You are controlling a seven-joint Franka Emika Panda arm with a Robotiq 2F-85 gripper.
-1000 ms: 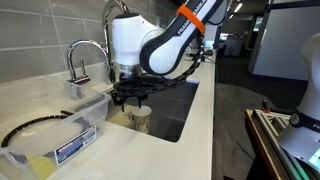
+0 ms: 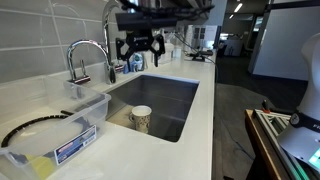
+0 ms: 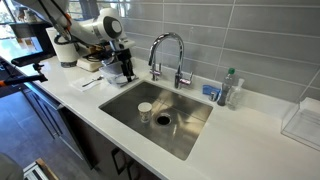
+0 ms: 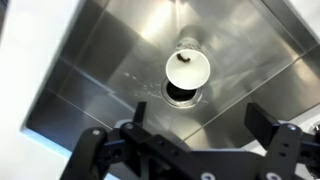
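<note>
A pale cup stands upright in the metal sink. From above, in the wrist view, the cup shows its round mouth and a small dark mark inside, beside the drain. My gripper hangs well above the cup in exterior view 1. Its two fingers are spread wide in the wrist view, with nothing held between them. The cup lies ahead of the fingertips, apart from them.
A clear plastic bin sits on the counter at the left in exterior view 1. The tall faucet rises behind the sink, with bottles to its right. The near counter has clear room.
My gripper has risen from close over the cup to high above the sink. The cup stands in the same place.
</note>
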